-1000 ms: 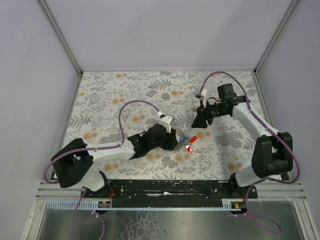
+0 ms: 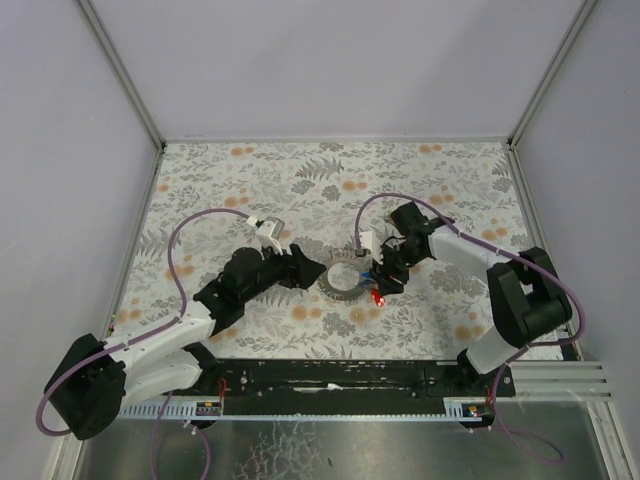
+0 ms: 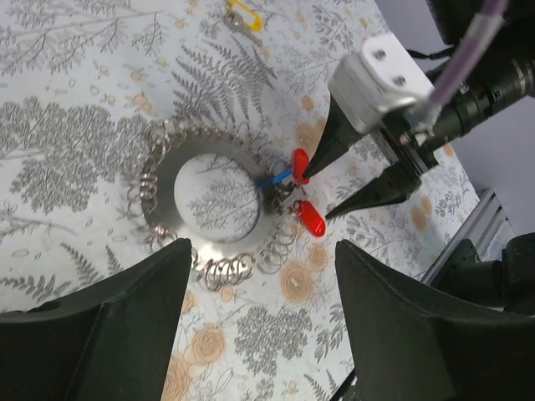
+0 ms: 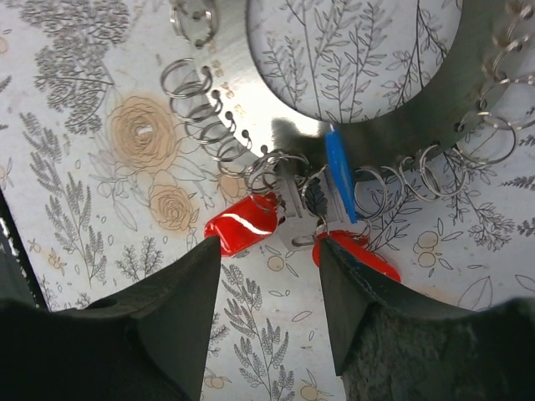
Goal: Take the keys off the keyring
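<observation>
A flat metal keyring with small wire rings round its edge lies on the patterned table. At its near right side in the top view are two red-headed keys and a blue one. In the right wrist view one red key points left, the other red key points right, and the blue key rests across the ring's rim. My right gripper is partly open over the red keys, nothing held between its fingers. My left gripper stands open to the left of the keyring.
A yellow-handled key lies apart beyond the keyring, behind the right arm in the top view. The patterned table is bare at the back and left. A dark strip bounds its front.
My left gripper has withdrawn left from over the keyring. The right gripper has moved left and toward the front, down to the red and blue keys.
</observation>
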